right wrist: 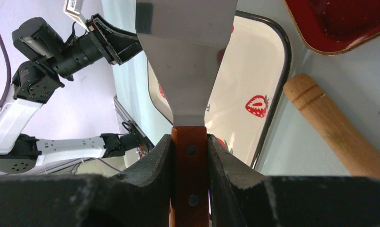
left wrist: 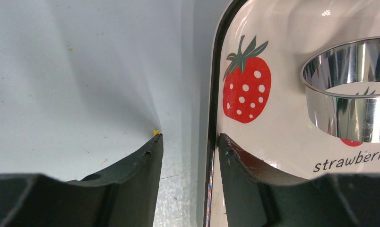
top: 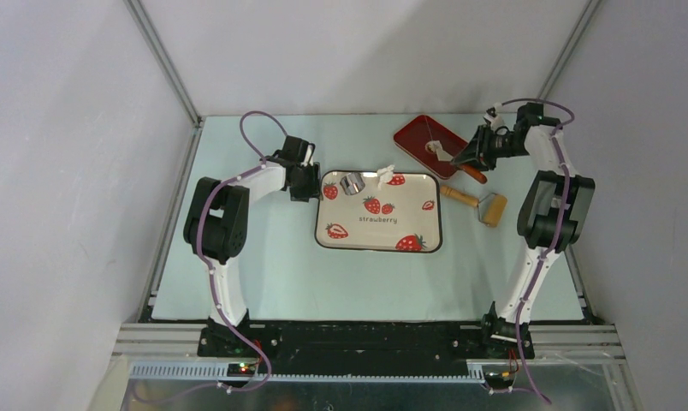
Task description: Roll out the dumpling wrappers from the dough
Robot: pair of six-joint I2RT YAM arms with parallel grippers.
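My right gripper (top: 480,147) is shut on a wooden-handled scraper (right wrist: 190,156) (top: 469,168) over the red tray (top: 409,128); its metal blade (right wrist: 185,66) is raised. A pale lump, probably dough, shows near the blade in the top view. My left gripper (top: 311,190) is part open at the strawberry tray's (top: 379,231) left rim, the rim between its fingers. A steel ring cutter (top: 352,182) (left wrist: 346,118) and a white piece (top: 386,175) sit in that tray. A rolling pin (top: 460,196) (right wrist: 334,127) lies to the tray's right.
The table (top: 366,291) is clear in front of the strawberry tray and at the left. The rolling pin (top: 491,211) with a yellow body lies at the right, near my right arm. Walls border the back and both sides.
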